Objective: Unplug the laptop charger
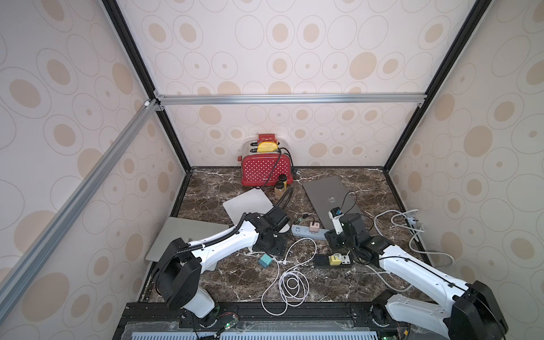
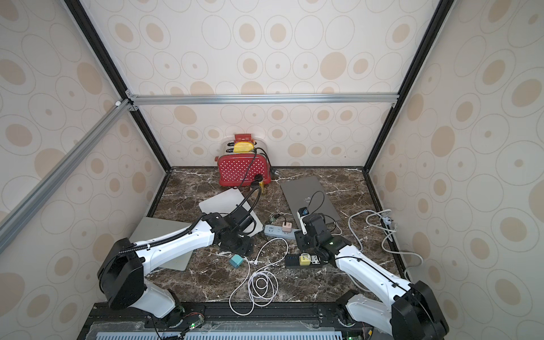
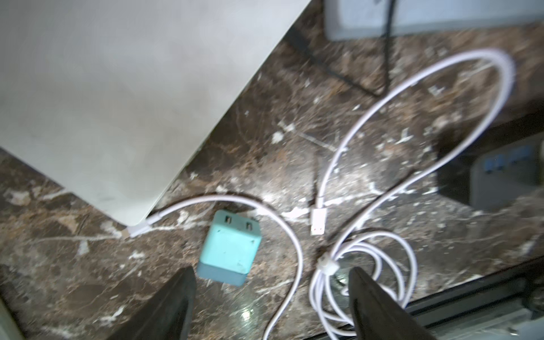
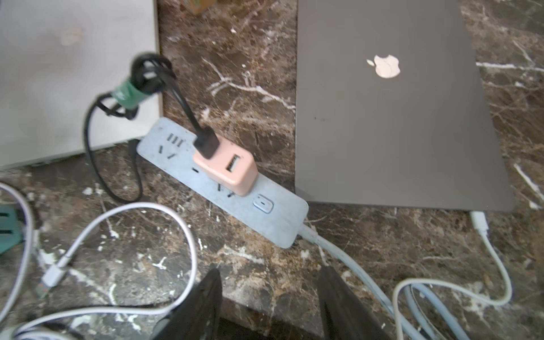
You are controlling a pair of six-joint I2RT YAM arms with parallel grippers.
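Note:
In the right wrist view a grey laptop (image 4: 396,124) has a white connector (image 4: 478,222) in its near edge, right of a power strip (image 4: 272,221) holding a pink adapter (image 4: 238,170). A silver laptop (image 3: 124,96) has another white connector (image 3: 138,227) at its corner, beside a teal charger (image 3: 231,243). My left gripper hangs above the teal charger and coiled cable, fingers apart with nothing between. My right gripper is over the table just below the power strip, fingers apart and empty.
A red polka-dot toaster (image 1: 266,169) stands at the back. A black strip with a yellow adapter (image 1: 335,259) lies at the front right. A further laptop (image 1: 181,232) is at the left, and loose cables (image 1: 413,238) lie along the right wall.

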